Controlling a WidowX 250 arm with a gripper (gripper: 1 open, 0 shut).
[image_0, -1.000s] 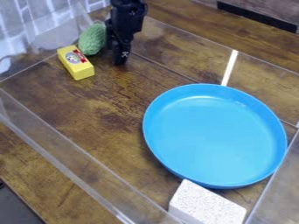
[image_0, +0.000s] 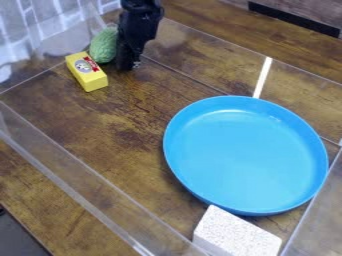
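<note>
My dark gripper (image_0: 127, 55) reaches down at the upper left, right beside a green leafy object (image_0: 104, 44) and partly covering its right side. Its fingertips are small and dark, so whether anything is between them is hard to see. A yellow box with a printed label (image_0: 87, 72) lies just in front of the green object, to the lower left of the gripper.
A large blue plate (image_0: 245, 154) fills the right middle. A white block (image_0: 237, 234) sits at the bottom right. Clear plastic edges border the wooden surface at left and front. The middle left of the wood is bare.
My gripper has shifted slightly left and down, closer against the green object. The box, plate and white block have stayed in place.
</note>
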